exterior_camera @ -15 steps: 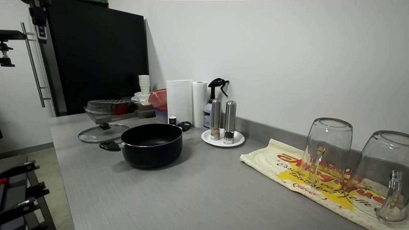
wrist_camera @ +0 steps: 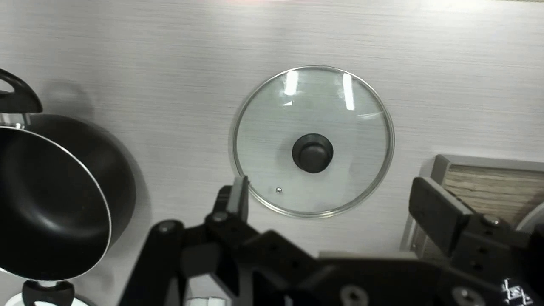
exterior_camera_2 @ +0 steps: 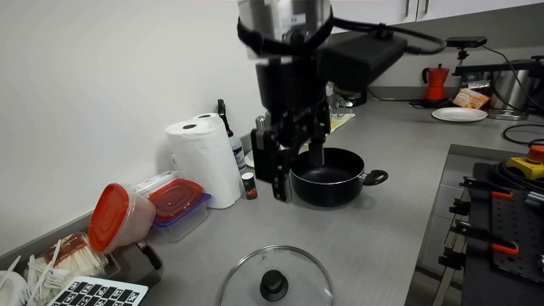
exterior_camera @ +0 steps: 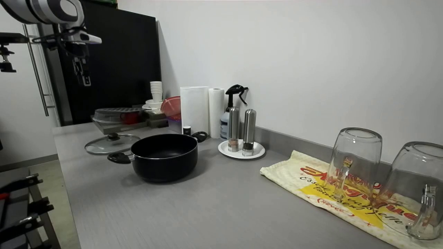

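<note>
My gripper stands open high above the counter, its two fingers wide apart with nothing between them. Below it in the wrist view lies a round glass lid [wrist_camera: 265, 127] with a metal rim and a black knob [wrist_camera: 313, 153], flat on the counter. The knob shows between the fingers' directions, a little beyond the tips. A black pot [exterior_camera: 166, 166] with two handles sits uncovered beside the lid [exterior_camera: 112, 145]; its inside looks empty. Exterior view 2 has the gripper [exterior_camera_2: 296, 173] in front of the pot [exterior_camera_2: 329, 194], hiding part of its rim.
Paper towel rolls [exterior_camera_2: 204, 158], a small spice jar [exterior_camera_2: 249, 185] and plastic tubs [exterior_camera_2: 178, 201] line the wall. Two mills stand on a white plate [exterior_camera: 261, 151]. Glass jugs [exterior_camera: 357, 157] rest upside down on a cloth [exterior_camera: 286, 168]. Open counter lies in front of the pot.
The arm has come down and to the right in exterior view 1, bringing the gripper lower and nearer the counter. Pot and lid have stayed where they were.
</note>
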